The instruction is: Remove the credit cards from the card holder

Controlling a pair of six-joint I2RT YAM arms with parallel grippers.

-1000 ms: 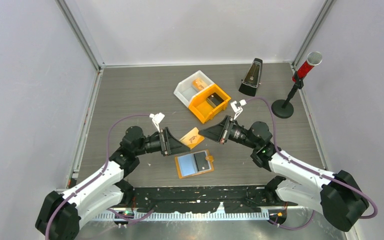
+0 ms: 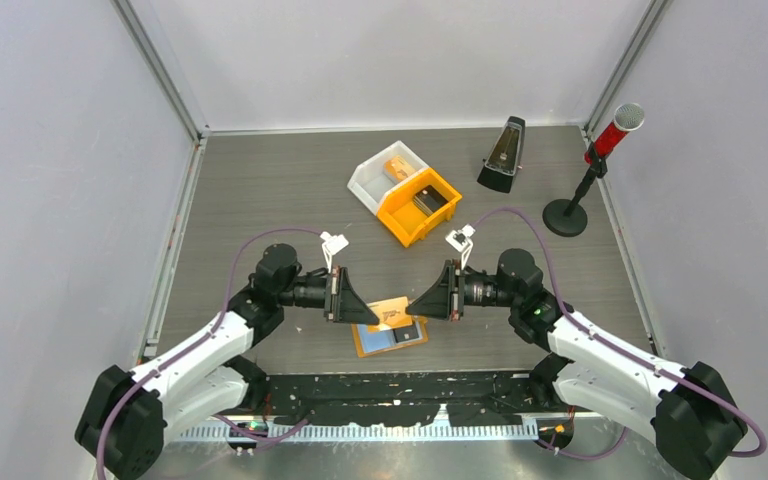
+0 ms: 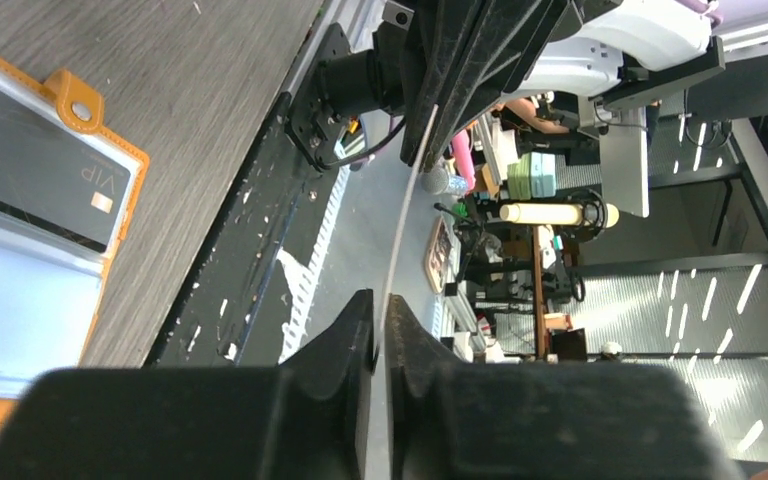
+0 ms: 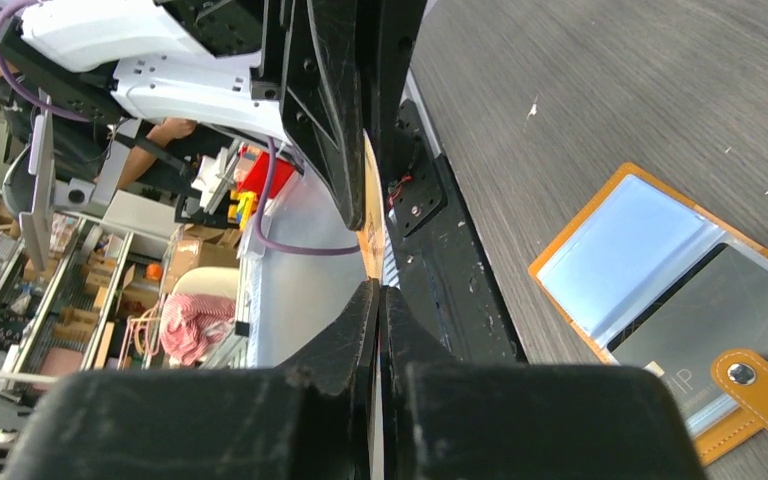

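An orange card (image 2: 390,313) spans the gap between my two grippers, above the far part of the card holder. Seen edge-on in the right wrist view, the card (image 4: 372,225) runs into my right gripper, which is shut on it. The fingertips of my left gripper stand slightly parted around the card's other end, with a narrow gap showing. Open on the table lies the orange-edged card holder (image 2: 362,346), with a pale blue side and a dark card (image 3: 40,160) marked VIP in the other side.
Farther back sit a white bin (image 2: 365,186) with an orange card in it and a yellow bin (image 2: 412,222) holding a dark card. A metronome (image 2: 503,155) and a microphone stand (image 2: 565,216) occupy the back right.
Both grippers and the orange card have come nearer the table's front edge. The card now overlaps the holder in the top view and is less tilted. The holder has stayed in place.
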